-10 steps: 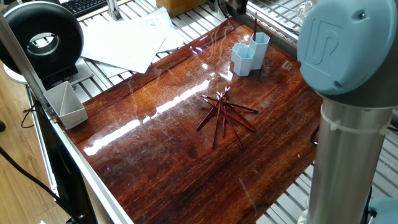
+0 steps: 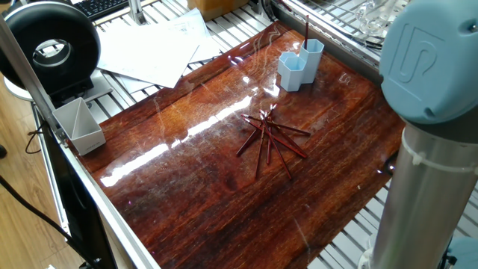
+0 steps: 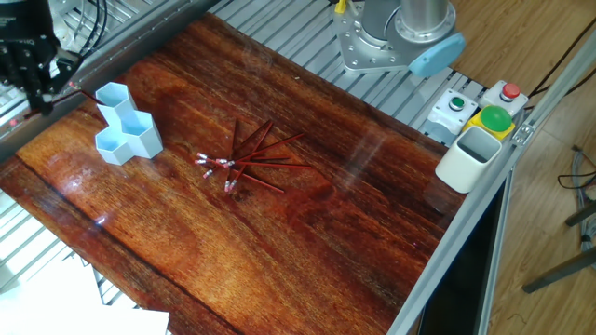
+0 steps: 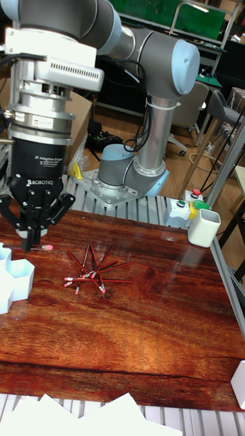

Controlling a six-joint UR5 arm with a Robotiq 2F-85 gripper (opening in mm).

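Several dark red pencils with pale eraser ends lie in a fanned pile (image 2: 270,138) on the brown wooden table. A light blue holder of joined hexagonal cells (image 3: 128,130) stands near the table's edge; one pencil (image 2: 306,31) stands upright in a cell. Above and beside the holder hangs my black gripper (image 4: 30,246), its fingers close together. A thin red pencil with a pink end (image 4: 46,248) sticks out sideways from the fingertips, so the gripper is shut on it. In exterior view 1 the gripper is out of frame.
A white cup (image 3: 468,160) stands at the table's corner, near buttons with green and red tops (image 3: 496,118). A white open box (image 2: 79,125) sits at another edge. White papers (image 2: 149,48) lie beyond the table. Much of the tabletop is bare.
The blue arm joint has shifted to the right in exterior view 1. Pile and holder are unmoved.
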